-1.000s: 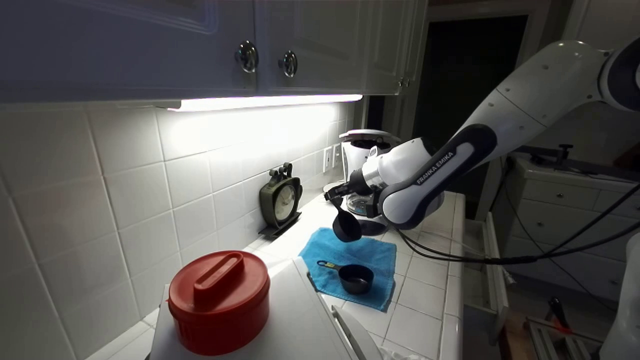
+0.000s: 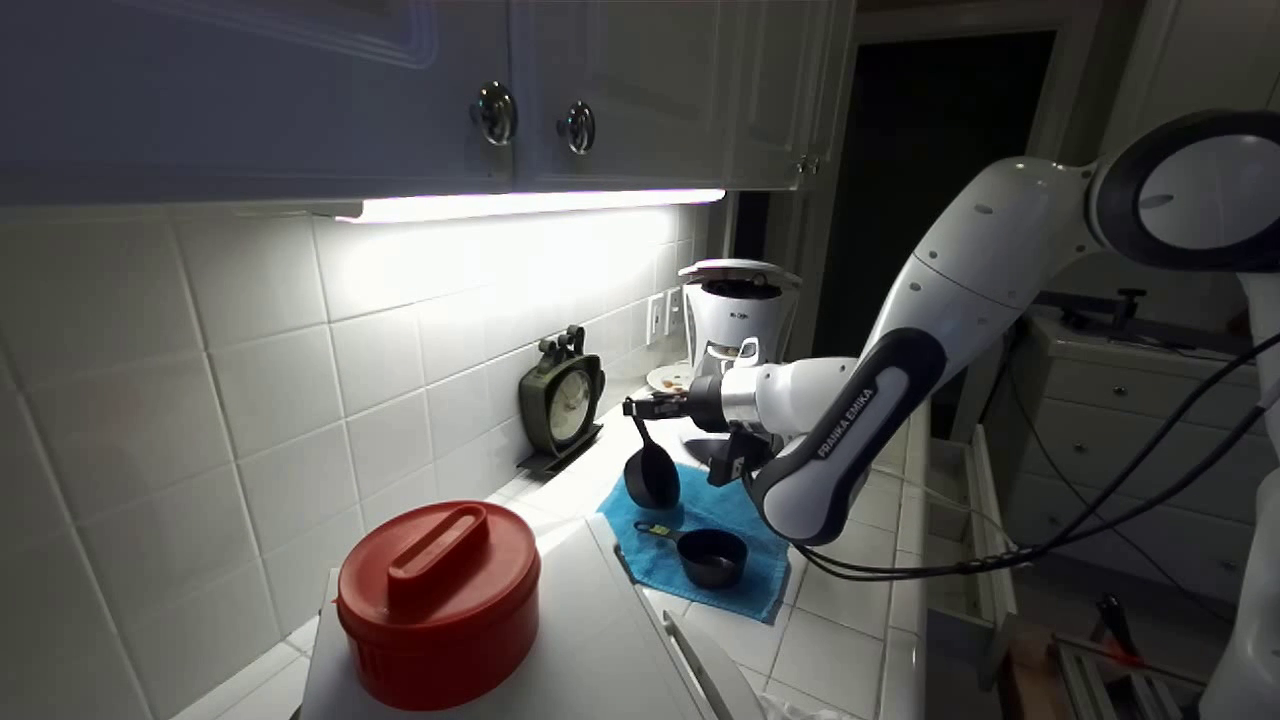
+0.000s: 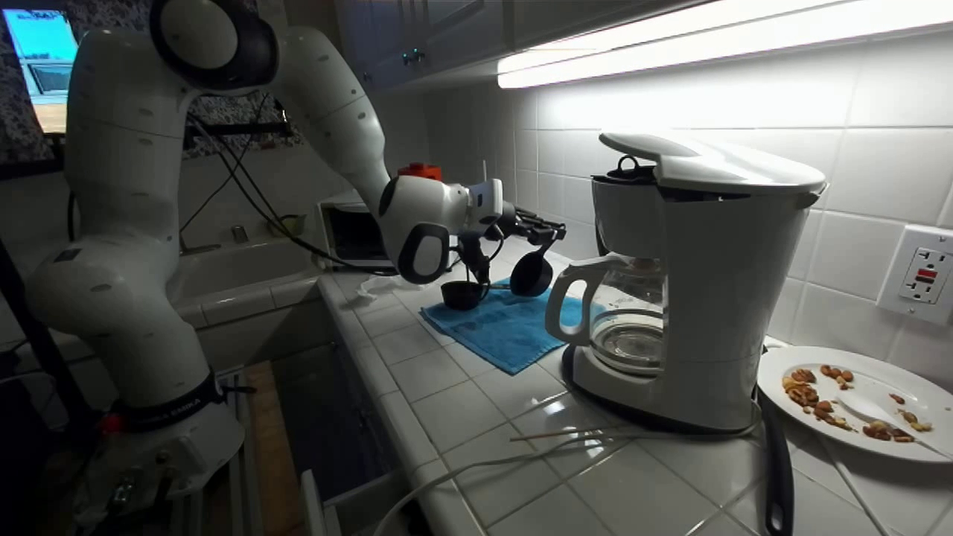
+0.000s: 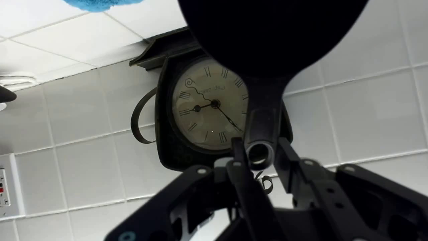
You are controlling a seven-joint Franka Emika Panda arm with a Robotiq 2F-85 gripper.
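Note:
My gripper is shut on the handle end of a black measuring cup (image 2: 651,478), which hangs below the fingers. In the wrist view the cup's dark bowl (image 4: 273,32) fills the top, and its handle with a round hole runs down between the fingertips. A second black measuring cup (image 2: 711,558) rests on a blue towel (image 2: 768,588), its handle pointing left in exterior view 1. The held cup is over the towel's far left part, toward the wall; whether it touches the cloth cannot be told.
A dark-framed clock (image 2: 566,402) stands against the tiled wall, close to the gripper. The white coffee maker (image 3: 715,295) with its glass carafe and a plate (image 3: 777,357) of nuts are farther along. A red lidded container (image 2: 438,600) sits on a white appliance (image 2: 576,636).
The arm has moved left toward the wall in exterior view 1, carrying the held cup with it and slightly lower. The cup on the towel has stayed in place.

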